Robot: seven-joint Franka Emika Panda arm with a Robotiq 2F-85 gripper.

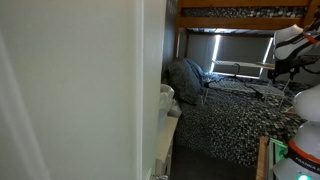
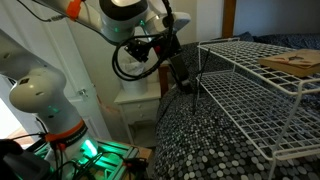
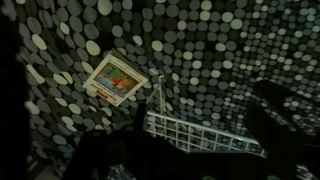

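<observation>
My gripper shows as two dark shapes standing apart in the dim wrist view, with pebble-patterned bedspread and white wire mesh visible between them. Nothing shows held there. A flat item with a colourful picture (image 3: 117, 78) lies left of centre in that view. Exterior view 2 has the white arm (image 2: 95, 40) reaching across the upper left, and the dark gripper (image 2: 183, 72) hangs to the left of a white wire rack (image 2: 245, 62). At the right edge of exterior view 1, the arm's end (image 1: 294, 46) is partly cut off.
A brown flat item (image 2: 290, 63) lies on the rack's top shelf. White drawers (image 2: 138, 105) stand behind the arm. A pale panel (image 1: 75, 90) blocks the left half of exterior view 1. Patterned bedcover is open before the rack.
</observation>
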